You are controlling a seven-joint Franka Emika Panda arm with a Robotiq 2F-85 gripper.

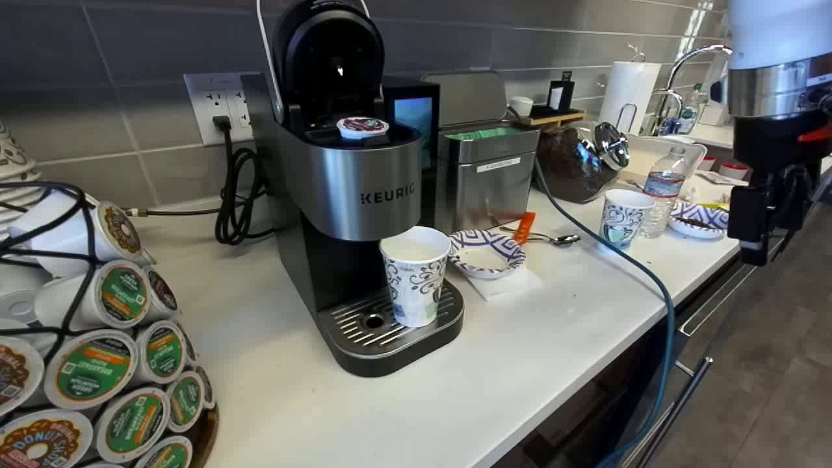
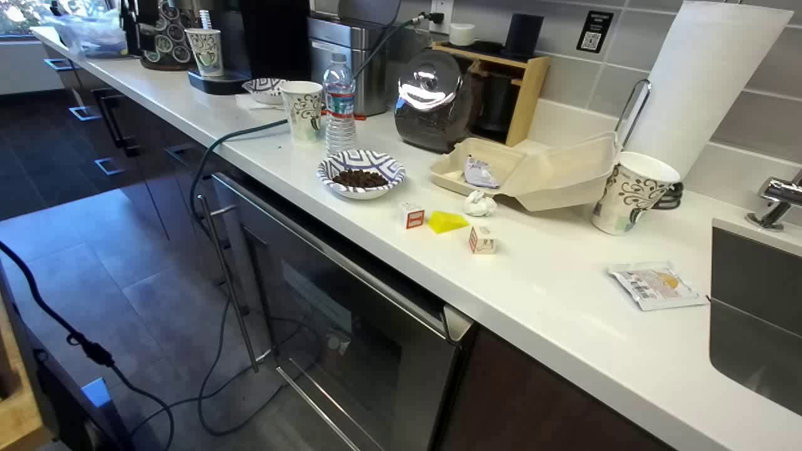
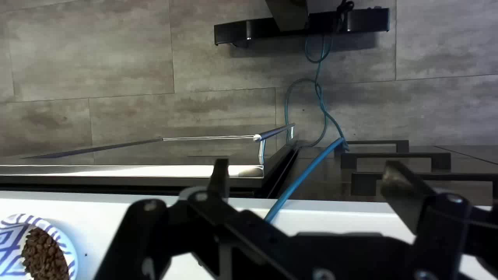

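My gripper is open over the counter's front edge, its fingers wide apart with nothing between them. From the first exterior view, the gripper hangs at the far right, well away from the coffee maker. The Keurig coffee maker has its lid raised, and a pod sits in the top opening. On its drip tray stands an upright patterned paper cup. A bowl of coffee beans shows at the lower left of the wrist view.
A rack of pods stands left of the machine. The water bottle, a second paper cup and a takeout box crowd the counter. A blue cable crosses its edge. The appliance door below stands slightly open.
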